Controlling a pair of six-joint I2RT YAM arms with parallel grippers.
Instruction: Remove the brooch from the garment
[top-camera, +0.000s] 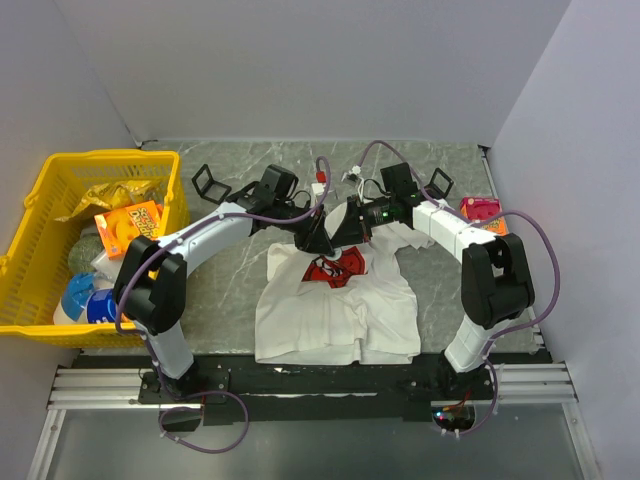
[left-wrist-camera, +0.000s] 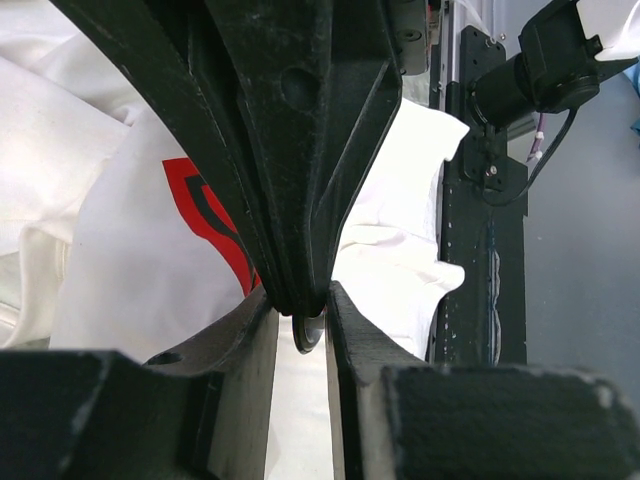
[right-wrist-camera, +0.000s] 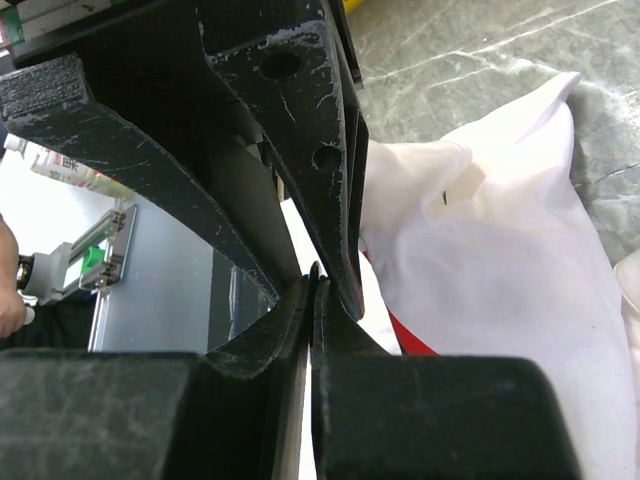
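The white garment (top-camera: 335, 320) with its red print (top-camera: 340, 265) lies flat on the grey table. Over the print, my left gripper (top-camera: 326, 251) and my right gripper (top-camera: 338, 244) meet tip to tip. Between the left fingers in the left wrist view, a small dark shiny rounded piece, apparently the brooch (left-wrist-camera: 308, 335), shows just below the other gripper's tips. In the right wrist view the right fingers (right-wrist-camera: 270, 335) are closed around a thin shiny edge. Most of the brooch is hidden by both grippers, and whether it is still fastened to the cloth cannot be told.
A yellow basket (top-camera: 28, 235) filled with packages stands at the left. A red and orange packet (top-camera: 482, 212) lies at the far right. Bare table (top-camera: 225, 300) shows on both sides of the garment.
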